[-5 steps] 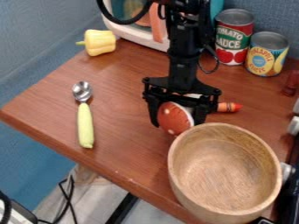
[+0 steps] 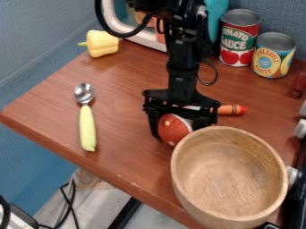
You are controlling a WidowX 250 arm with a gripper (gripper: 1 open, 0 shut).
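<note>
My black gripper [image 2: 180,114] is low over the wooden table, around a red-and-white round object [image 2: 174,132] just behind the wooden bowl [image 2: 230,176]. Whether the fingers are closed on it is hard to tell. An orange crayon-like stick [image 2: 232,110] lies to the right of the gripper, partly hidden by it.
A spoon with a pale handle [image 2: 88,127] lies left on the table [image 2: 48,114]. A yellow object [image 2: 99,42], a red can [image 2: 238,36] and a yellow can [image 2: 273,55] stand at the back. The table's middle left is clear.
The gripper and the red-and-white object have shifted slightly, the gripper a little left and the object sitting a bit further left and down.
</note>
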